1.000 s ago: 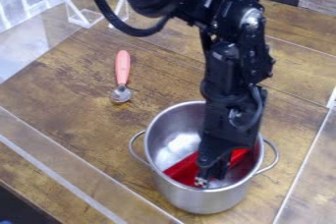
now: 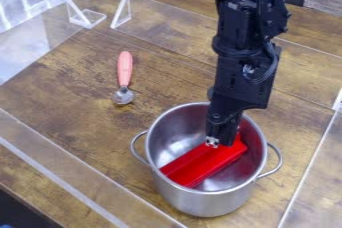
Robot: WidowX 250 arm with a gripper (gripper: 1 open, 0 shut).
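Note:
A steel pot (image 2: 201,197) with two side handles stands on the wooden counter at the lower middle. Inside it lies a red bar-shaped object (image 2: 201,161), slanting from lower left to upper right. My black gripper (image 2: 214,142) reaches down into the upper part of the pot, its tips just over the red object. It looks shut, and I see nothing held between its fingers.
A pink-handled scoop (image 2: 124,77) lies to the left of the pot. Clear plastic triangular brackets (image 2: 83,17) are at the back left. The counter (image 2: 67,112) is otherwise clear on the left.
My gripper has risen from low inside the pot toward its back rim, uncovering more of the red object, which stays in the pot.

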